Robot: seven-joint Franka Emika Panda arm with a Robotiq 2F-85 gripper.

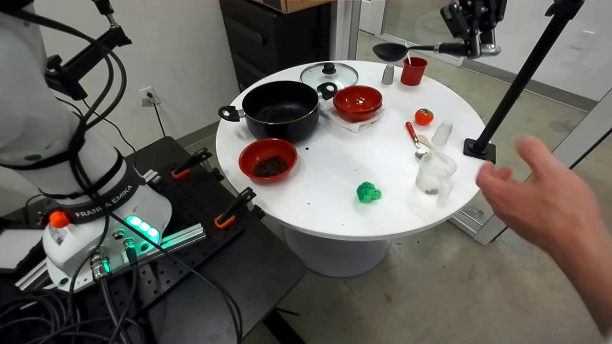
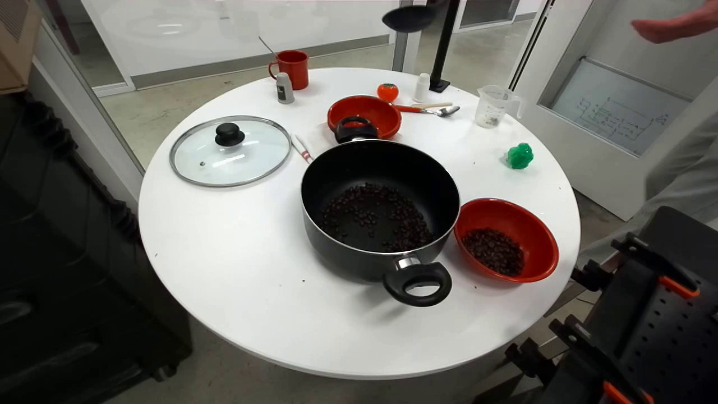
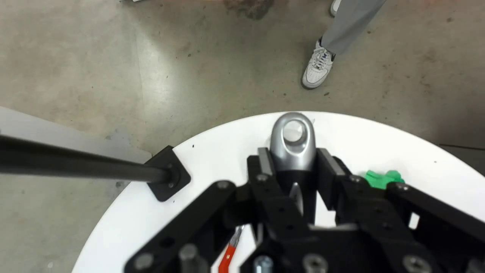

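Note:
High above the far right of the table, my gripper (image 1: 475, 48) is shut on the handle of a black ladle (image 1: 391, 52). In the wrist view the handle's grey looped end (image 3: 293, 141) sticks out between the two fingers. The ladle's bowl shows at the top of exterior view 2, clear of everything below it. A black pot (image 2: 380, 202) stands open on the table with dark beans spread over its bottom. Beside it, a red bowl (image 2: 542, 246) holds a heap of similar beans.
A glass lid (image 2: 195, 151), another red bowl (image 2: 367, 114), a red mug (image 1: 413, 71), a tomato (image 1: 424, 117), a measuring cup (image 1: 434, 174) and a green object (image 1: 367, 192) stand about. A black post (image 1: 508, 86) rises at the right edge. A person's hand (image 1: 539, 200) reaches in nearby.

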